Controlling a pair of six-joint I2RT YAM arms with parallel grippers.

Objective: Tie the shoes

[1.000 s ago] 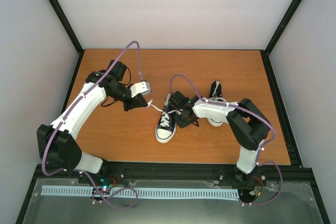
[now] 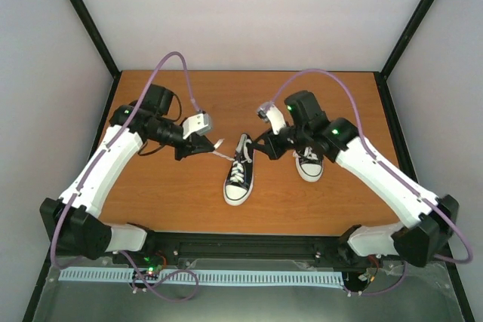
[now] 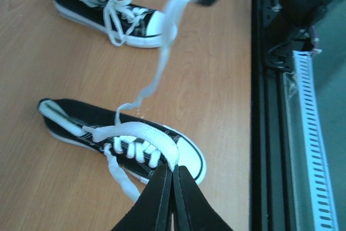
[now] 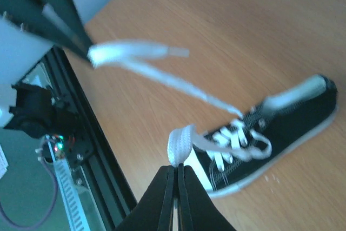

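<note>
A black-and-white shoe (image 2: 238,176) lies in the middle of the table, toe to the front. To its left, my left gripper (image 2: 212,148) is shut on one white lace (image 3: 143,130), which arches up from the shoe into the fingertips. A loose end of that lace sticks out past the fingers (image 4: 81,44) in the right wrist view. My right gripper (image 2: 255,144) is by the shoe's upper right side, shut on the other lace (image 4: 180,143), which is pulled up off the shoe. The second shoe (image 3: 97,14) has its lace in a bow.
To the right of the right gripper the second shoe (image 2: 309,170) is partly covered by the right arm in the top view. The wooden table (image 2: 173,201) is clear around both shoes. Purple cables (image 2: 355,103) arch over the arms.
My right arm has swung out, away from the shoe. The left gripper has moved slightly left with its lace.
</note>
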